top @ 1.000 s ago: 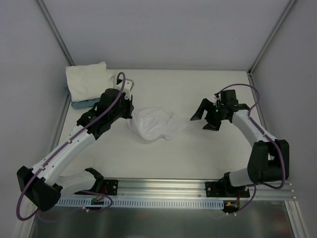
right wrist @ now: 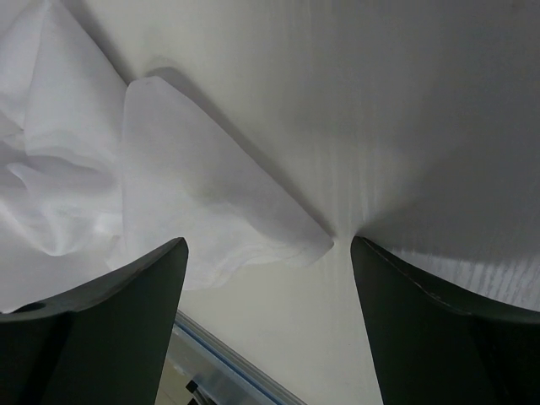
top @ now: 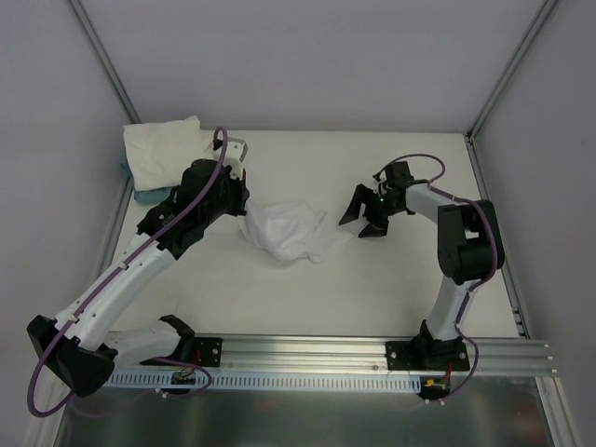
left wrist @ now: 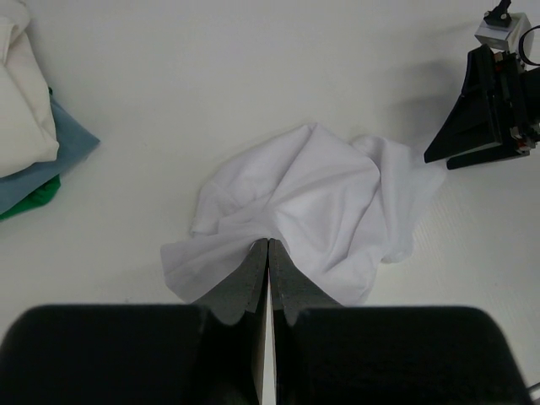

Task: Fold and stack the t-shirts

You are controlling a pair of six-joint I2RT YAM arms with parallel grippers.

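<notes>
A crumpled white t-shirt [top: 287, 229] lies around the middle of the table. My left gripper is shut on its left edge, and the cloth rises to the fingertips in the left wrist view. My right gripper [top: 357, 226] is open at the shirt's right end. In the right wrist view a flat pointed corner of the shirt [right wrist: 228, 202] reaches between the spread fingers, nearer the right-hand one, without being clamped. At the back left sits a stack of folded shirts, a cream one [top: 166, 153] over a blue one [top: 154, 196].
A bit of green cloth [left wrist: 35, 196] shows under the blue one in the left wrist view. Bare table [top: 307, 168] extends behind and in front of the white shirt. Grey walls close in the sides, and a metal rail [top: 307, 345] runs along the front.
My right gripper has moved left, from beyond the shirt's right corner to over it. The left arm has shifted slightly left, and the white shirt stays almost where it was.
</notes>
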